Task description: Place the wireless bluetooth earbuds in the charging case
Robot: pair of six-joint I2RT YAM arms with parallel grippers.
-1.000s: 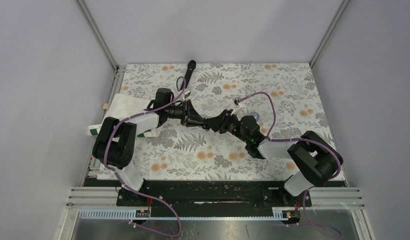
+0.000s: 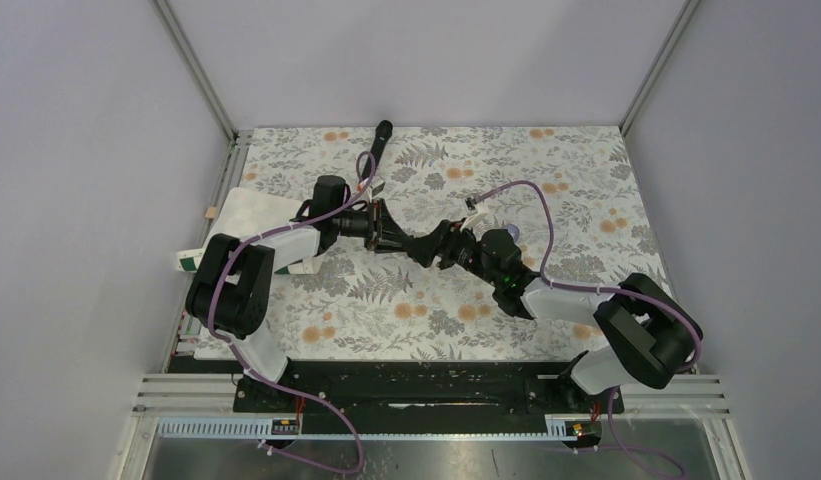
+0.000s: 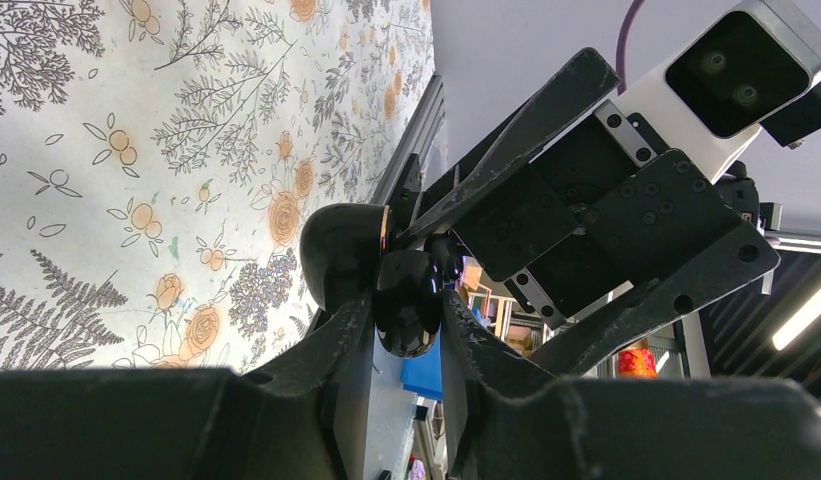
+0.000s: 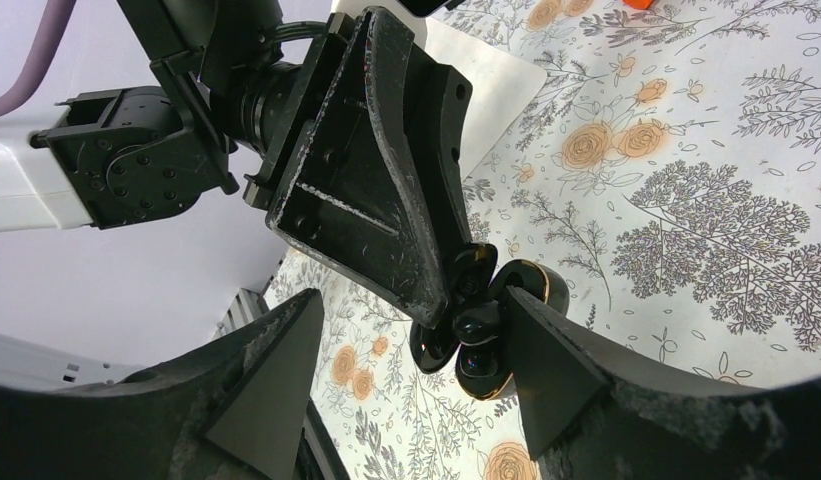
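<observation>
My left gripper (image 2: 394,240) is shut on the black charging case (image 3: 341,258), held above the table near the middle. In the right wrist view the case (image 4: 531,285) is open, with glossy black earbud pieces (image 4: 476,322) in and against it. A rounded black part of the open case shows between my left gripper's fingers in the left wrist view. My right gripper (image 2: 436,247) meets it from the right, its fingers (image 4: 251,400) part open around the case and earbud; whether they touch the earbud is unclear.
A white sheet or board (image 2: 241,215) lies at the table's left under the left arm. A black microphone-like object (image 2: 381,135) lies at the back. The patterned table (image 2: 566,170) is clear at the back right and front middle.
The right arm's elbow has shifted slightly right and down in the top view, with its gripper still at the case. The left arm has hardly moved.
</observation>
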